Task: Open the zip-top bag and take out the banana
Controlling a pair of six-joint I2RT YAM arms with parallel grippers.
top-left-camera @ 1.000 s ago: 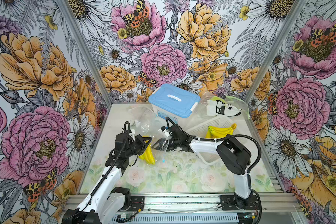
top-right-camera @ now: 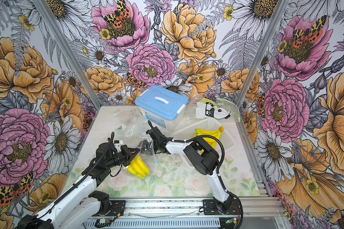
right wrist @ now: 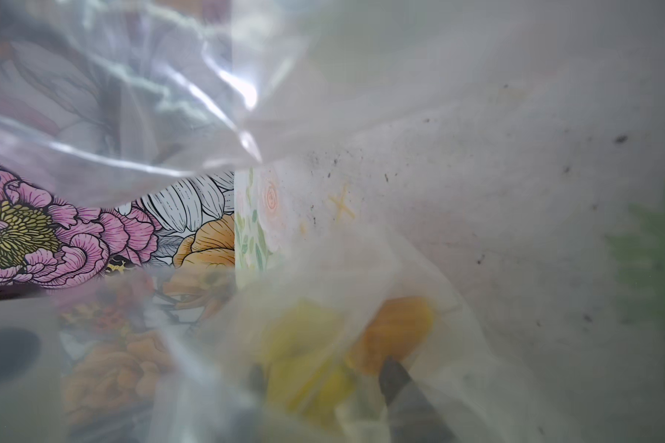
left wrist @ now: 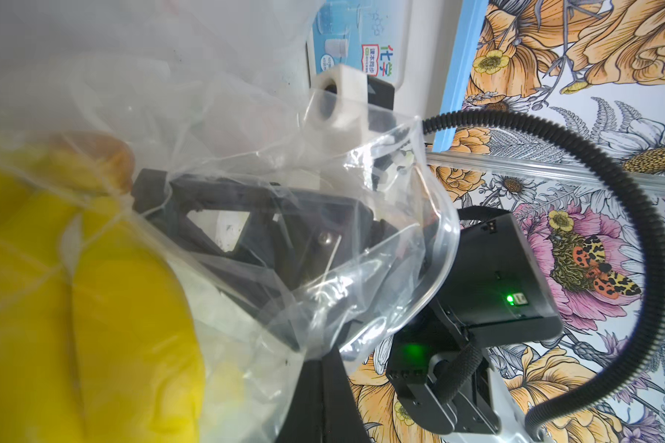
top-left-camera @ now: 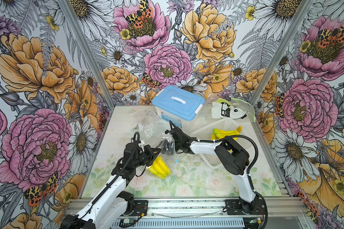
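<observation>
The banana bunch (top-left-camera: 159, 166) lies inside the clear zip top bag (left wrist: 391, 295) at the table's middle left. At the bag's rim, my left gripper is shut, the film pinched at its fingertips. My right gripper reaches in behind the film, its dark fingers (right wrist: 406, 402) apart around the yellow fruit. Seen from the left wrist, the fruit's brown stem (left wrist: 99, 158) is close beside the right gripper's finger. Blurred film hides whether the fingers touch the banana.
A white basket (top-left-camera: 214, 162) with another banana bunch (top-left-camera: 227, 133) stands on the right. Behind are a blue-lidded box (top-left-camera: 179, 101), a panda bag (top-left-camera: 231, 111) and an empty-looking clear bag (top-left-camera: 147, 124). The front of the table is free.
The bananas in the bag have shifted toward the front and right. My left gripper has moved slightly the same way with the bag, while the right arm has drawn a little to the left.
</observation>
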